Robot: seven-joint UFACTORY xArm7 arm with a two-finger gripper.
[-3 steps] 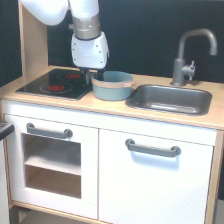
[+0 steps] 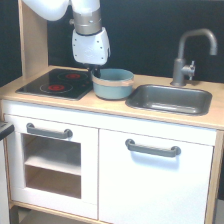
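Observation:
A grey-blue pot (image 2: 116, 85) stands on the wooden counter between the stove and the sink. My white arm reaches down from the top left. At its lower end, the dark gripper (image 2: 95, 73) is at the pot's left rim. The fingers are too small and dark to show whether they are apart or closed on the rim.
Left of the pot lies a black stove top (image 2: 57, 84) with red burner rings. On the right are a sink (image 2: 170, 98) and a tall grey faucet (image 2: 184, 62). A strip of bare counter (image 2: 112, 112) runs along the front edge, above the white cabinet doors.
My arm has shifted very slightly to the right. The pot appears to have moved a tiny amount the same way.

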